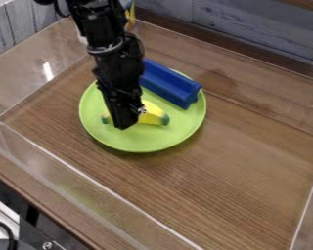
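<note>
A green plate (154,139) sits on the wooden table toward the upper left. On it lies a yellow object (154,114) with darker ends, partly hidden behind my black gripper (124,119), whose tip is low over the plate's left middle. The gripper looks shut; whether anything is between its fingers is hard to see. A blue block (171,84) rests at the back right of the plate.
Bare table (238,176) fills the right side and front. A wall edge runs along the back, and the table's left edge with a pale strip is at the lower left.
</note>
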